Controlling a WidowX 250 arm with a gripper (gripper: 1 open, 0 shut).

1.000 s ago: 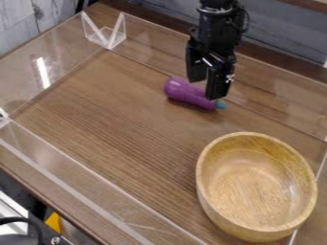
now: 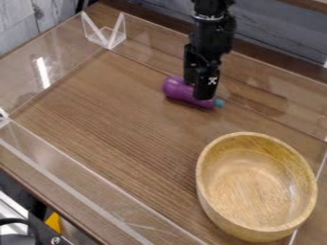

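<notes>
A purple cylindrical object (image 2: 185,93) with a small teal end lies on the wooden table (image 2: 102,124), near the upper middle. My black gripper (image 2: 202,80) hangs over it, pointing down, very close to its upper side. The fingertips overlap the object in this view, so I cannot tell whether they touch it.
A large yellow bowl (image 2: 255,187) fills the lower right. A clear plastic piece (image 2: 105,31) stands at the upper left. The left and middle of the table are clear. A dark edge runs along the back.
My gripper has shifted left and turned above the purple object. The purple object appears in much the same place.
</notes>
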